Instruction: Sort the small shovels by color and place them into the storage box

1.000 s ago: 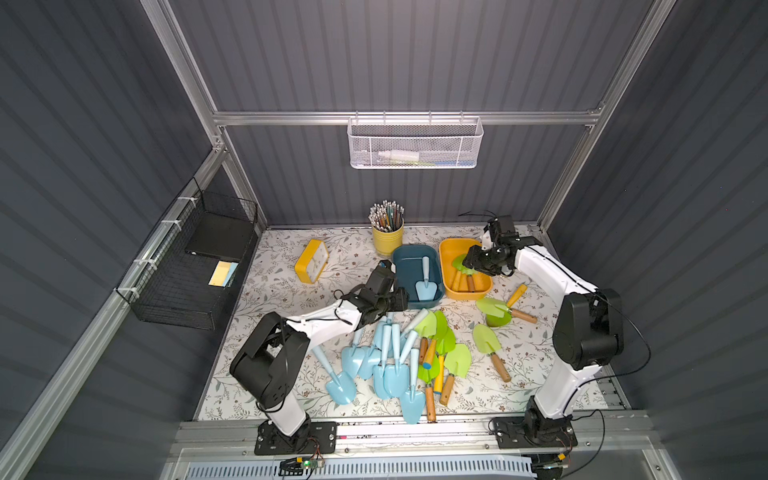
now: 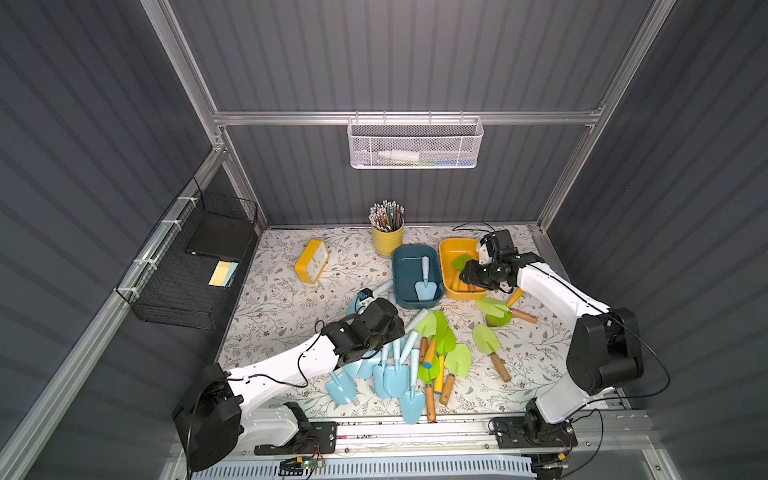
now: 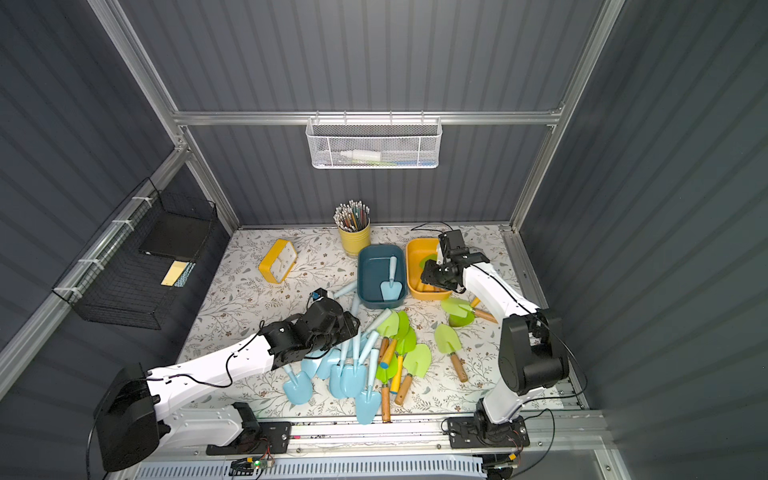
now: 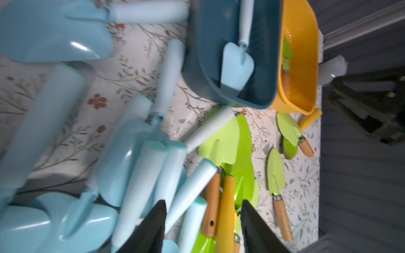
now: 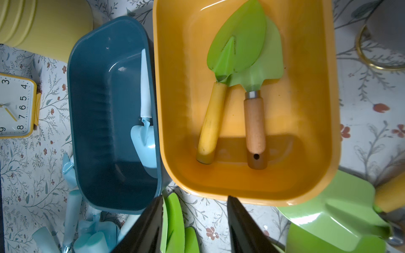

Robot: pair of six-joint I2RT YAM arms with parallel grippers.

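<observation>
One light-blue shovel lies in the dark-blue box. Two green shovels, one yellow-handled and one wood-handled, rest in the orange box. Above the heap of blue shovels hangs my left gripper, open and empty. In the left wrist view, blue handles show just beyond and between its fingers. My right gripper is open and empty over the front of the orange box. Green shovels lie right of the blue heap, partly overlapping it.
Behind the boxes stands a yellow cup of pencils. A yellow clock is at the back left, with bare table around it. More green shovels lie in front of the orange box.
My left gripper went from beside the dark-blue box to the shovels. My right gripper moved toward the front over the orange box.
</observation>
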